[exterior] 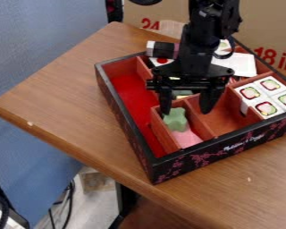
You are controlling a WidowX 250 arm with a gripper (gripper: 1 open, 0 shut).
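The black gripper (188, 92) reaches down from the top over a black box (206, 163) with red compartments, its two fingers hanging spread above the middle section. Beneath it, in a small compartment, lie a pale green piece (175, 120) and a pink piece (185, 139). Several white sushi-like pieces with green and red centres (270, 86) fill the right compartment. The long red compartment (131, 89) on the left is bare. Whether anything touches the fingertips is hard to tell.
The wooden table (64, 85) is clear to the left of the box. Cardboard (170, 18) stands behind. Beyond the table's left edge are a blue-grey surface and cables.
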